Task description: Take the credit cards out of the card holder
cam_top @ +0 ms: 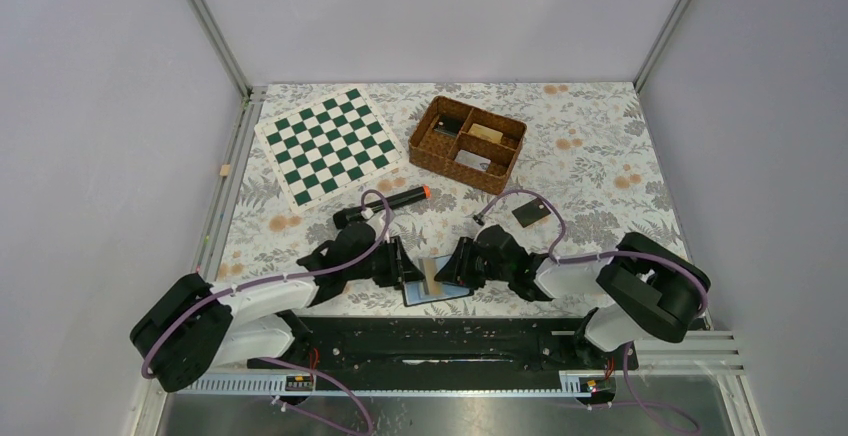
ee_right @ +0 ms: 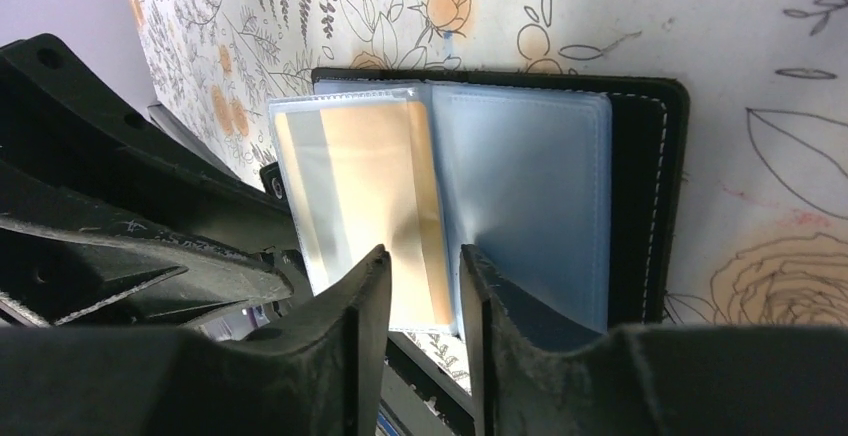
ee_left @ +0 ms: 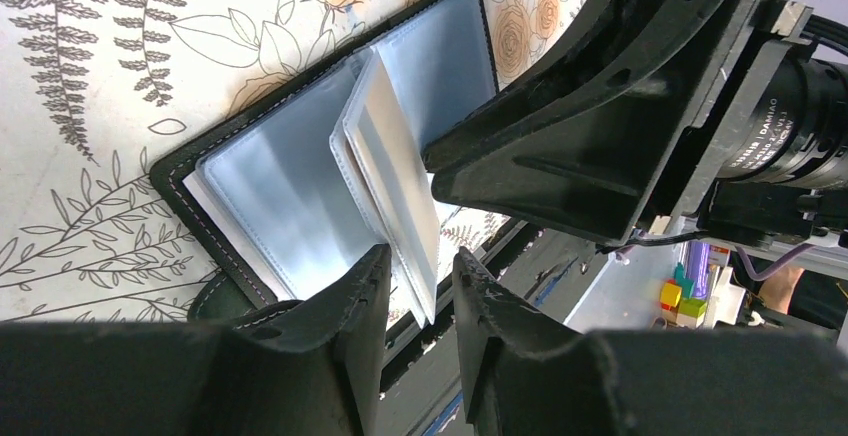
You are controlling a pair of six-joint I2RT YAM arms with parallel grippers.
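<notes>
The card holder [cam_top: 436,298] lies spread flat at the table's front edge, its black stitched cover [ee_right: 640,206] showing around blue-grey clear sleeves. One sleeve page [ee_left: 385,156] stands raised from the middle, and a cream card [ee_right: 372,181] shows inside it. My left gripper is part open, with the raised page's near edge seen between its fingers. From the other side my right gripper is also part open, its gap over the edge of that page. Whether any finger touches the page I cannot tell.
A wicker basket [cam_top: 428,158] with compartments sits at the back, a green checkered board [cam_top: 290,178] to its left. A black cylinder with an orange end [cam_top: 405,198] lies behind the left arm. A small dark item [cam_top: 530,213] rests at right. The right side is mostly free.
</notes>
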